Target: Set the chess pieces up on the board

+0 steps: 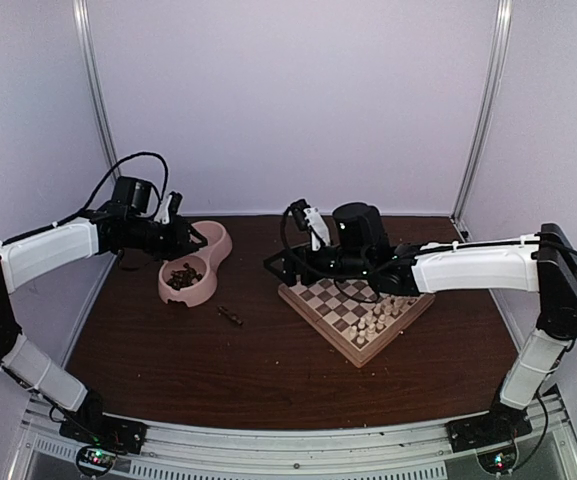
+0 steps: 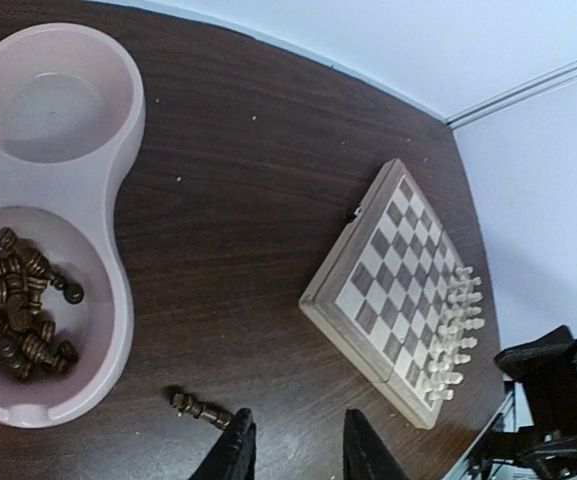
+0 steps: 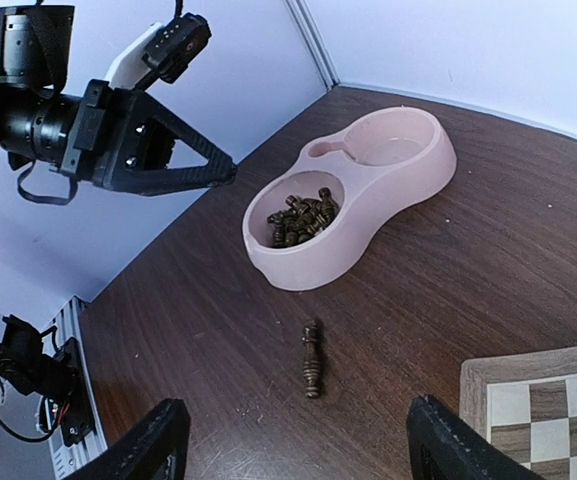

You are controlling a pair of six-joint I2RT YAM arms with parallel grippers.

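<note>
A single dark chess piece point(image 1: 229, 315) lies on its side on the bare table, between the pink bowl and the board. In the left wrist view that piece point(image 2: 202, 409) rests just left of my left gripper, whose fingers stand apart, empty. From above, my left gripper point(image 1: 200, 238) is over the bowl's edge. My right gripper is open with nothing between its fingers; seen from above, it point(image 1: 274, 268) hovers at the board's back left. Light pieces point(image 1: 372, 324) stand along the right side of the chessboard point(image 1: 320, 318).
Several dark pieces point(image 2: 23, 310) lie heaped in the near hollow of the pink double bowl point(image 2: 107, 220); its far hollow is empty. Free table surrounds the fallen piece. My right arm covers the back part of the board from above.
</note>
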